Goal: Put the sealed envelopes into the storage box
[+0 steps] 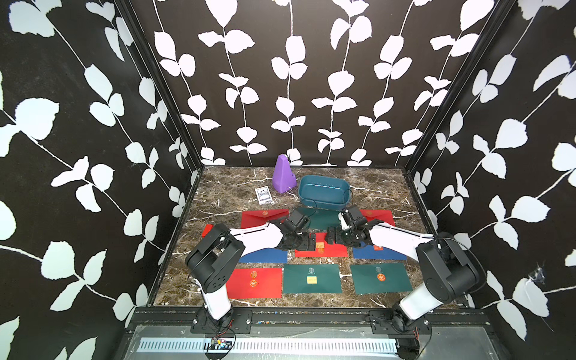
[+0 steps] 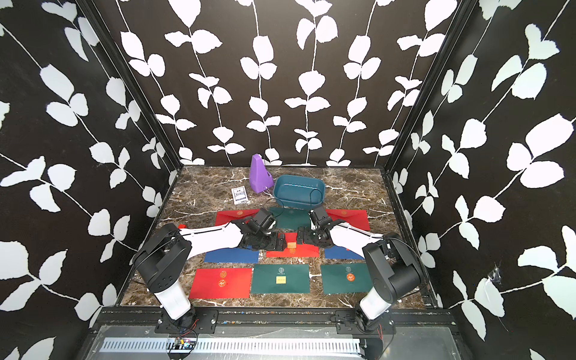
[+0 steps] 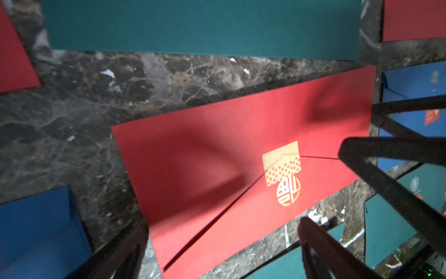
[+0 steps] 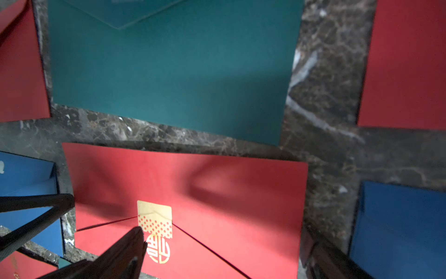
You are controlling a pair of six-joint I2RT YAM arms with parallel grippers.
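The middle red envelope (image 1: 321,250) lies flat with a cream sticker (image 4: 154,219) across its flap. From the left, my left gripper stands open over it, with its fingers blurred. My right gripper, also open, is above the same envelope, close to the left one. Neither pair of fingers holds anything; contact with the paper cannot be told. In front lie a green envelope (image 1: 300,286) with a yellow sticker, a red one (image 1: 267,285) and another green one (image 1: 396,279) with round orange seals. The teal storage box (image 1: 324,202) stands empty behind.
Behind the grippers are a green envelope (image 4: 185,83) and red ones, left (image 1: 255,219) and right (image 1: 381,214). Blue envelopes, left (image 1: 267,256) and right (image 1: 390,253), lie partly under the arms. A purple object (image 1: 283,175) and a small white card (image 1: 263,195) stand near the box.
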